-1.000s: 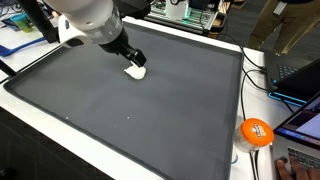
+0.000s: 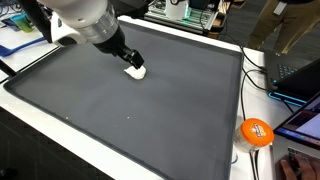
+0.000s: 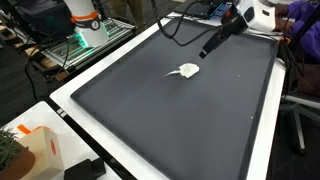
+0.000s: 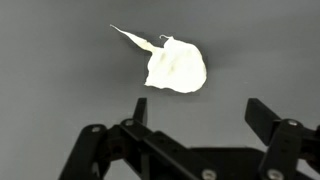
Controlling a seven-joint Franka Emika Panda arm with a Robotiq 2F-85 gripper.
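A small white, cloth-like piece (image 4: 177, 67) with a thin pointed tail lies flat on the dark grey table top (image 3: 150, 120). In the wrist view it sits beyond the fingers, apart from them. My gripper is open, its two black fingers wide apart with only bare table between them. From the first exterior view, the gripper (image 2: 136, 66) is close to the white piece (image 2: 136, 72) and hides part of it. In the second exterior view the same piece (image 3: 188, 70) shows whole, with the gripper (image 3: 205, 55) behind it and clear of it.
Most of the grey surface is bare. An orange-lidded container (image 2: 254, 133) stands off its right edge in the first exterior view. A laptop (image 2: 292, 85) lies beyond that edge. In the second exterior view, a potted plant (image 3: 12, 155) stands at the lower left.
My arm and gripper have shifted slightly to the left in the first exterior view. The piece itself has stayed put.
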